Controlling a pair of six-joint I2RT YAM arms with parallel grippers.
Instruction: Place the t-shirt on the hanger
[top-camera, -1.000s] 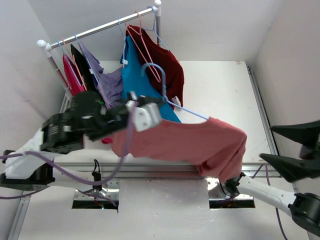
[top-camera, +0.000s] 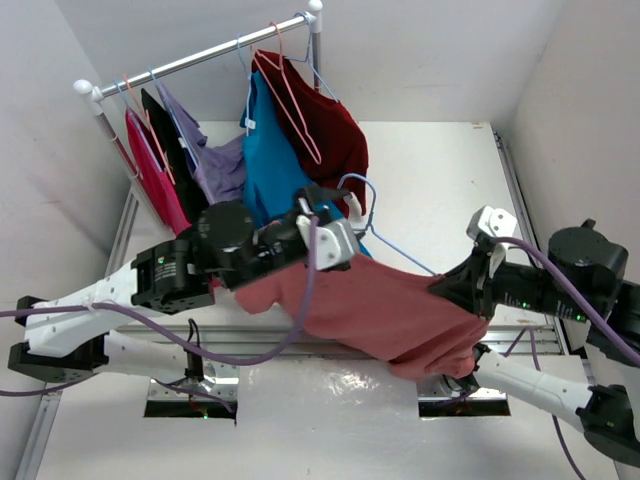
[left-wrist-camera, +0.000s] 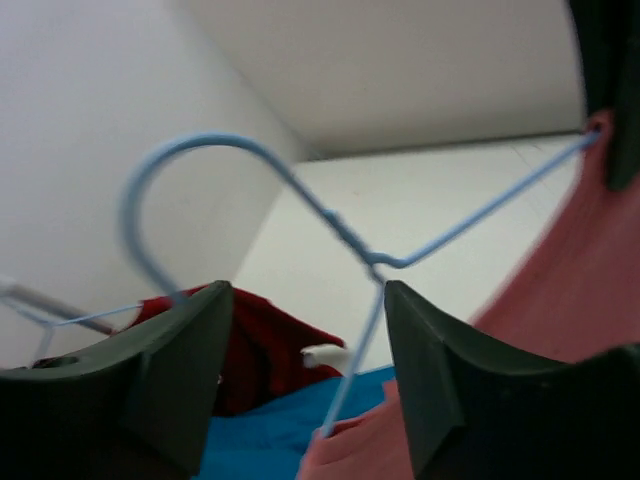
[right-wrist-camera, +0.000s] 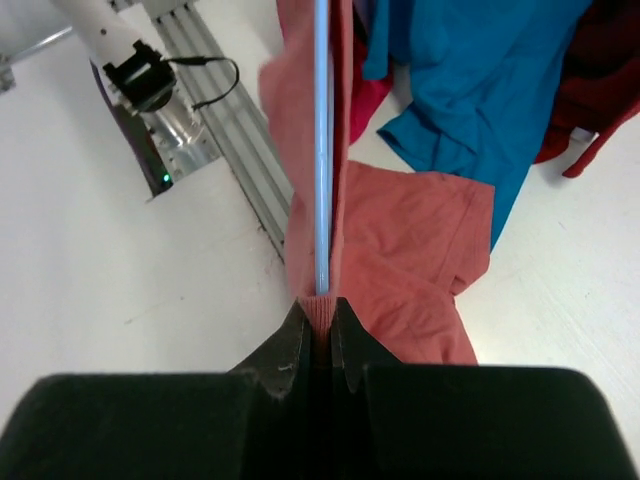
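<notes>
A salmon pink t-shirt (top-camera: 370, 320) hangs from a blue hanger (top-camera: 402, 253), its hook upward. My right gripper (top-camera: 440, 288) is shut on the shirt's shoulder and hanger arm; in the right wrist view the cloth (right-wrist-camera: 410, 260) folds round the hanger bar (right-wrist-camera: 322, 180) down to my fingertips. My left gripper (top-camera: 340, 210) is part open at the hanger's neck. In the blurred left wrist view the hook (left-wrist-camera: 250, 145) and neck sit above and between its fingers; whether it touches them is unclear.
A rail (top-camera: 200, 55) at the back left holds several garments on hangers, among them a teal shirt (top-camera: 262, 160) and a dark red one (top-camera: 330, 150) beside the work. The white floor (top-camera: 440, 170) at back right is clear. Walls close in on both sides.
My right gripper came in from the right and shut on the shirt's shoulder. The hanger and left gripper moved right over the last second; the left gripper also moved down.
</notes>
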